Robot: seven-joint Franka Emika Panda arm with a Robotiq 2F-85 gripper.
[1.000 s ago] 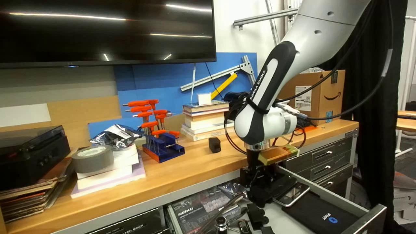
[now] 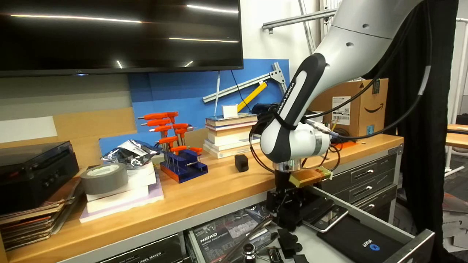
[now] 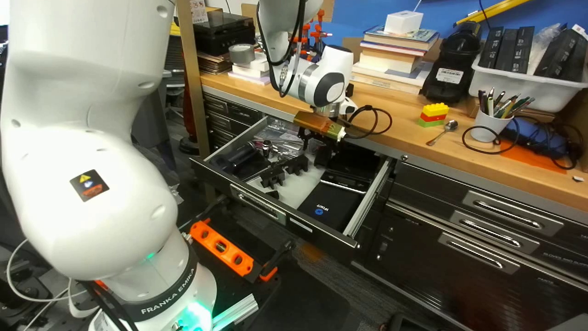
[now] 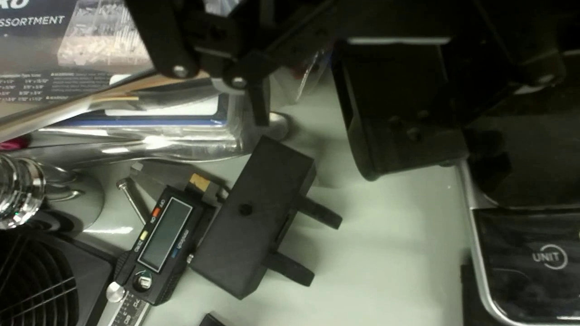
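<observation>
My gripper (image 2: pixel 287 210) is low over the back of the pulled-out drawer (image 3: pixel 292 207), fingers pointing down. In the wrist view it is open, one dark finger (image 4: pixel 261 103) on the left and the other on the right, hard to pick out from the dark background. A black box-shaped object (image 4: pixel 402 106) shows between them; whether either finger touches it, I cannot tell. Nearer the camera's lower middle lies a black block with two prongs (image 4: pixel 255 217), against a digital caliper (image 4: pixel 166 233).
A silver-edged device marked UNIT (image 4: pixel 522 261) lies right of the gripper, near a black iFixit case (image 3: pixel 325 204). Metal tools (image 4: pixel 179 138) and a NEIKO box (image 2: pixel 228 232) fill the left. Bare drawer floor (image 4: pixel 391 244) lies between. The wooden counter (image 2: pixel 206 188) overhangs behind.
Over the last second the arm has shifted a little to the left and slightly lower in exterior view 1. The drawer and the counter items look the same.
</observation>
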